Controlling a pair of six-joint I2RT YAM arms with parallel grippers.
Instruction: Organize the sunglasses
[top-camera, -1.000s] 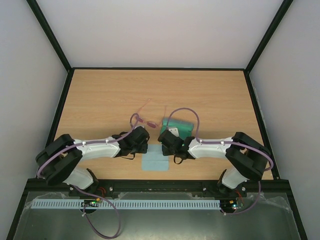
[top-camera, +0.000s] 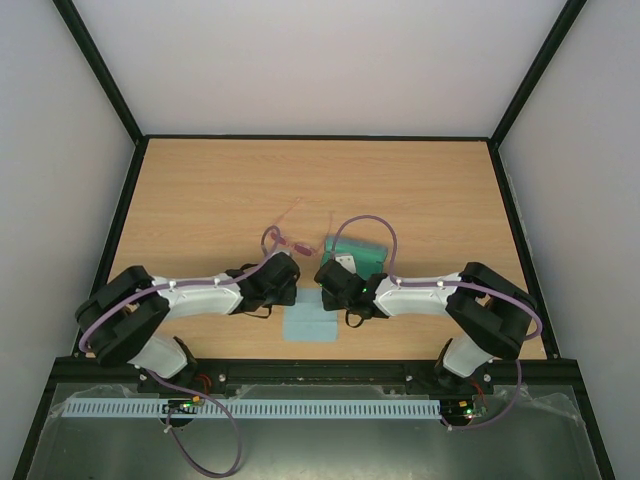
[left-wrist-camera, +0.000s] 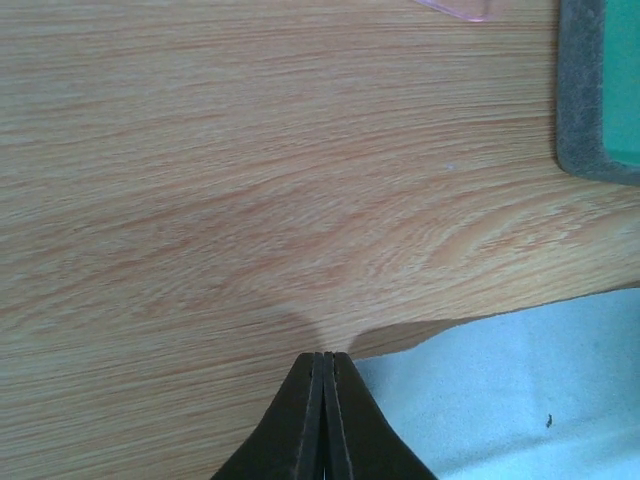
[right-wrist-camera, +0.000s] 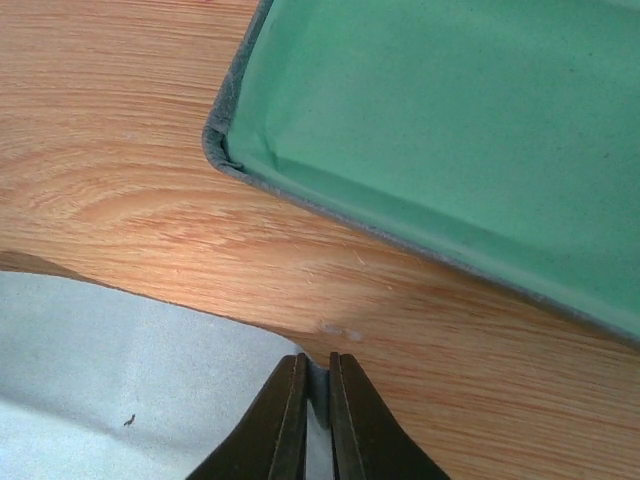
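Observation:
Pink-tinted sunglasses (top-camera: 304, 249) lie with temples spread on the table, left of an open green case (top-camera: 370, 257) with a grey rim. One lens edge shows at the top of the left wrist view. A light blue cloth (top-camera: 310, 325) lies in front of them, between my arms. At the cloth's far left corner my left gripper is shut, nothing visible between its fingers. My right gripper is at the far right corner, a narrow gap between its fingers with cloth showing there. Whether either corner is gripped is unclear.
The case's near left corner (right-wrist-camera: 222, 150) sits just beyond the cloth, close to my right gripper. Behind the sunglasses and to both sides the wooden table (top-camera: 200, 190) is otherwise bare. My two wrists are close together.
Compared with one second ago, both wrists have shifted slightly, the right one a little to the left. The sunglasses, case and cloth look unmoved.

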